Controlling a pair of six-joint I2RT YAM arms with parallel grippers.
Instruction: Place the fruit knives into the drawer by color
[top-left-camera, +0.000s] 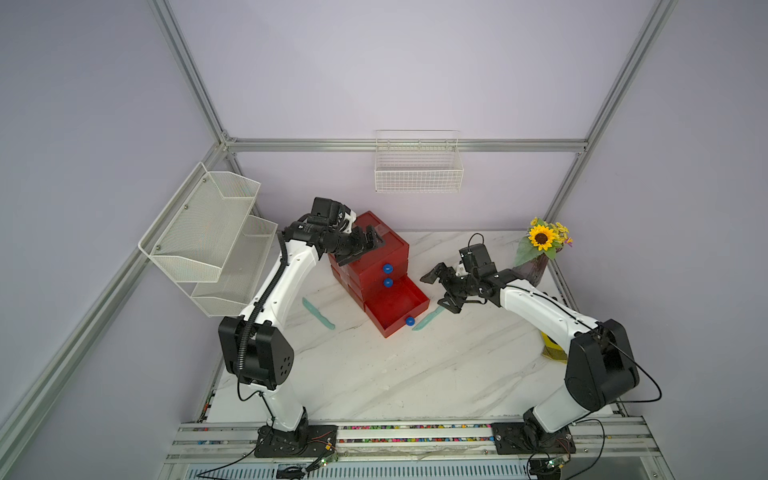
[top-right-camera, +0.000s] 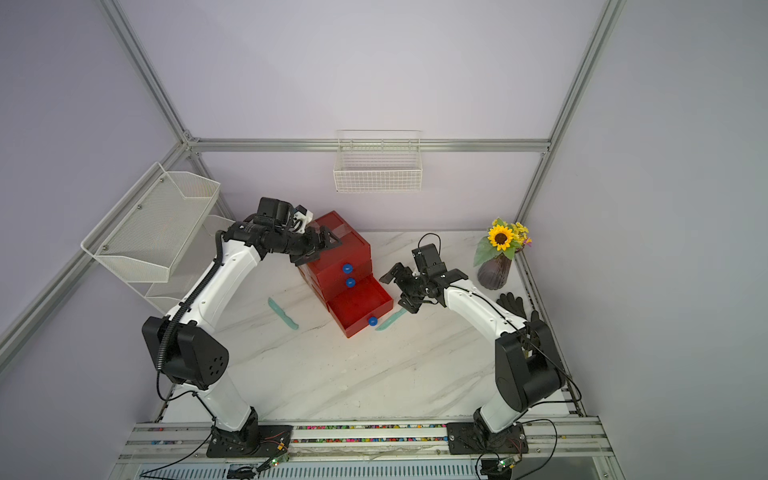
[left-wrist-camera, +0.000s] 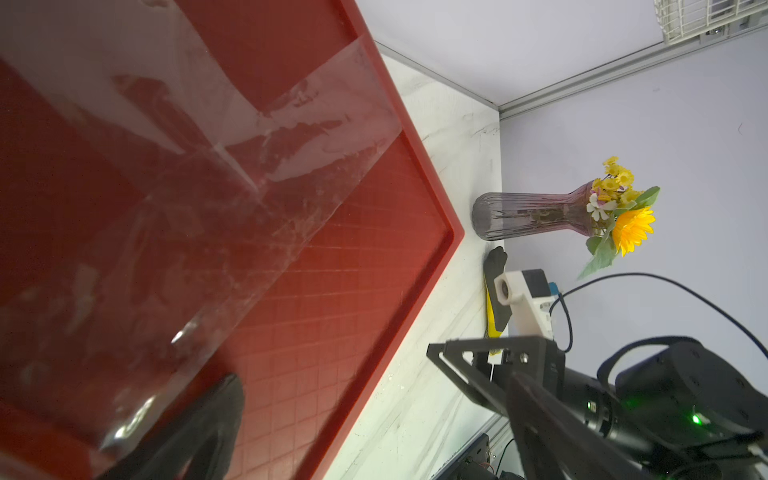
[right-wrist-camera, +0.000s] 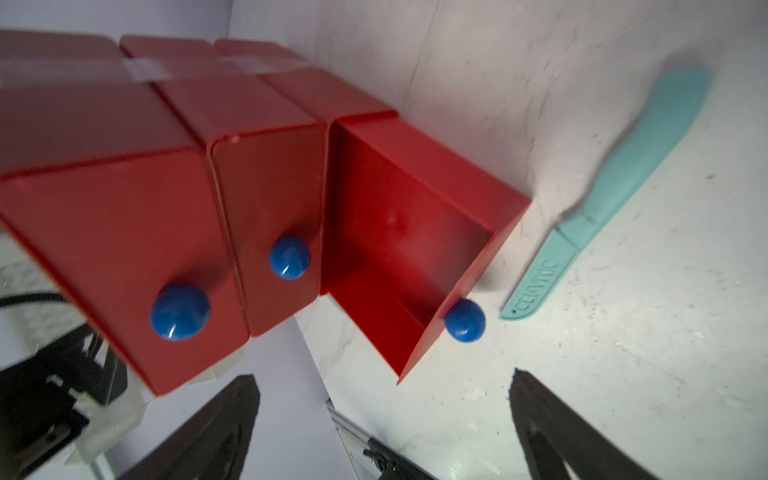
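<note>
The red drawer cabinet has its bottom drawer pulled out, empty inside, with a blue knob in front. One teal knife lies left of the cabinet. Another teal knife, its blade marked with lettering, lies beside the open drawer on the right. My left gripper is open over the cabinet's top, which has clear film on it. My right gripper stands open above the right-hand knife, right of the cabinet, with nothing between its fingers.
A flower vase stands at the back right, with black gloves near it, partly behind the right arm. Wire baskets hang on the left and back walls. The front middle of the marble table is clear.
</note>
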